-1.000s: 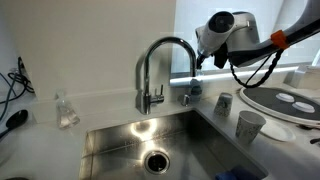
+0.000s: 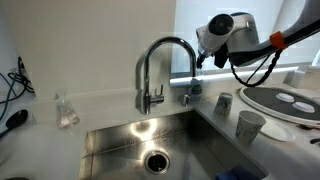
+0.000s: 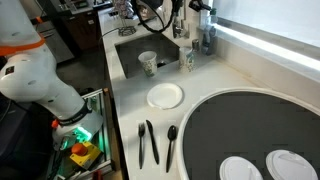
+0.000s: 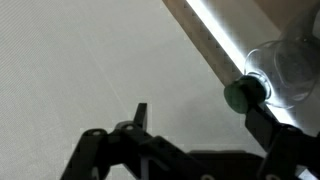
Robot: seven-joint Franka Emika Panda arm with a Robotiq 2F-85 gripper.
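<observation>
High over the back corner of the sink, beside the tap, my gripper hangs in the air. In the wrist view its dark fingers stand wide apart, with nothing held between them. A clear bottle with a green cap shows at the right of that view, close to the right finger. Whether the finger touches it I cannot tell. The tap arches over the steel sink. A small bottle stands behind the sink, under my gripper.
Two cups, one nearer and one farther, stand right of the sink. A white plate, cutlery and a black hob occupy the counter. Another clear bottle stands left of the sink.
</observation>
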